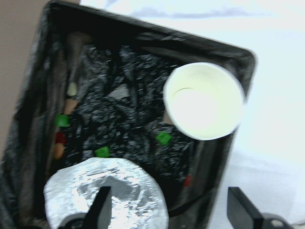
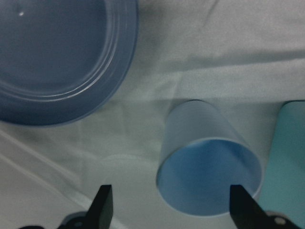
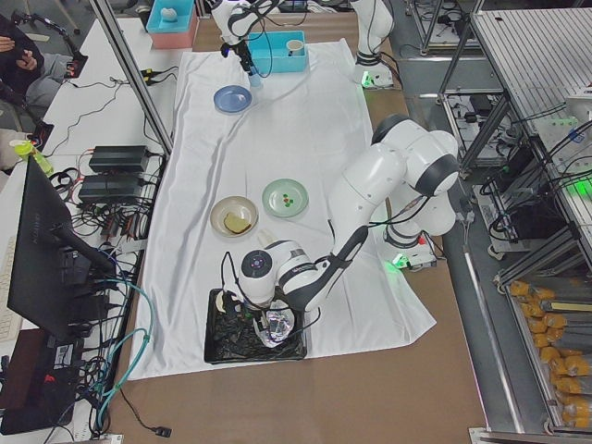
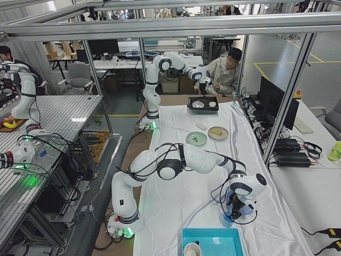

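My left gripper hangs open over a black lined bin (image 1: 128, 67) holding a white cup (image 1: 205, 105), crumpled foil (image 1: 128, 191) and small coloured scraps; nothing shows between its fingertips. At the far end, my right gripper stands open above a light blue cup (image 2: 190, 133), whose rim faces up at the camera. A blue plate (image 2: 52, 57) lies beside that cup. In the left camera view, a green plate (image 3: 285, 190) with small green bits and a beige plate (image 3: 225, 203) with a yellow item lie mid-table.
A turquoise bin (image 4: 216, 240) with a cup inside stands by the blue cup. A monitor (image 3: 51, 268) and cables line one side of the table. The white cloth (image 3: 259, 139) is largely clear between the far plate and the middle plates.
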